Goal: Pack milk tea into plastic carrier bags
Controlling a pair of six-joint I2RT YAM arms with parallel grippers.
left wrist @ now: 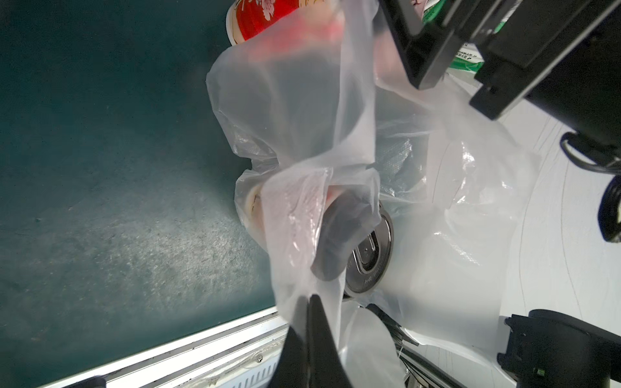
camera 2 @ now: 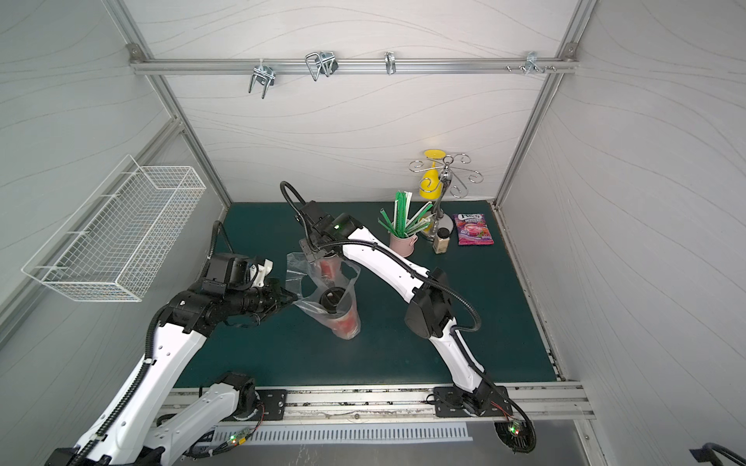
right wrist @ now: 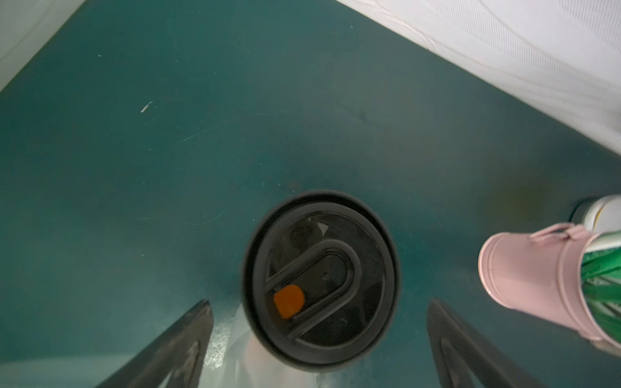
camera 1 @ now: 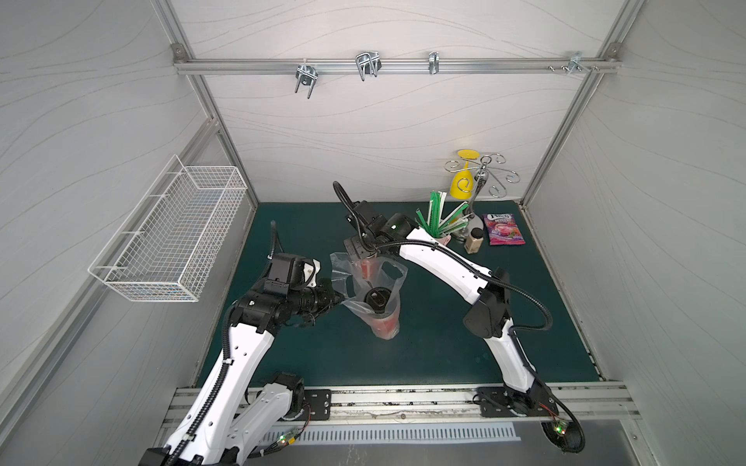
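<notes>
A clear plastic bag stands at mid-table around a milk tea cup, whose black lid shows through its opening. My left gripper is shut on the film of the bag's near-left edge. Behind the bag stands a second cup, red-sided in the left wrist view. Its black lid lies below my right gripper, between open fingers that show on either side; whether they touch the cup cannot be told.
A pink bucket of straws stands right of the second cup. Farther right are a small bottle, a pink packet and a metal stand. The right front of the table is clear.
</notes>
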